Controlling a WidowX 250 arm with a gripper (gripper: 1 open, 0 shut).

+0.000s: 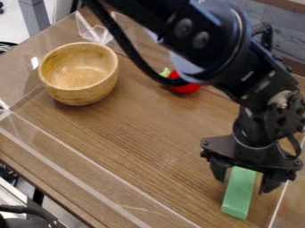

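Note:
The black gripper [248,165] hangs low at the right of the camera view, over the far end of a green rectangular block [237,200] lying on the wooden table [119,160]. The gripper's underside is dark, so its fingers are hard to make out; the block's upper part is partly hidden by it.
A wooden bowl [78,71] stands at the upper left, with a clear plastic item behind it. A red object [181,85] lies at the back, partly behind the arm. The table's middle and left front are clear.

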